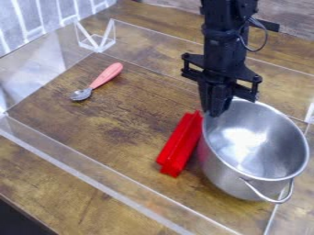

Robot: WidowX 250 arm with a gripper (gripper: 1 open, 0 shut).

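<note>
A black gripper (211, 103) hangs at the left rim of a steel pot (255, 156) on the right side of the table; its fingertips are partly hidden, so their opening is unclear. A red oblong object (178, 145) lies just left of the pot, against or very close to it.
A spoon with a pink handle (105, 78) lies at the upper left. Clear panels edge the wooden table (92, 138) on the left. The middle left of the table is bare.
</note>
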